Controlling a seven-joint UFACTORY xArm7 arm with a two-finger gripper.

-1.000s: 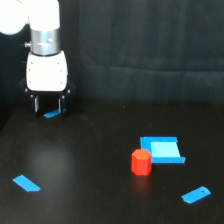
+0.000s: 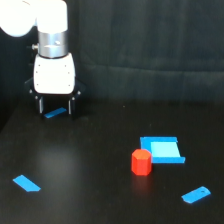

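At the back left, my gripper point(image 2: 56, 108) hangs low over the table, its dark fingers spread apart and nothing visible between them. A red block with an angular outline point(image 2: 141, 162) stands on the dark table, right of the middle and well away from the gripper. Just behind and to the right of the block is a pale square point(image 2: 165, 149) edged with blue tape point(image 2: 168, 160). The block covers the near left corner of that taped border in this view; whether it touches the tape is hard to tell.
Strips of blue tape lie at the front left point(image 2: 27, 184), at the front right point(image 2: 196, 195), and by the gripper at the back left point(image 2: 54, 113). Between gripper and block the black table point(image 2: 85, 160) is bare.
The arm and gripper have shifted slightly right and a little lower in the view. The red block, pale square and tape strips have stayed put.
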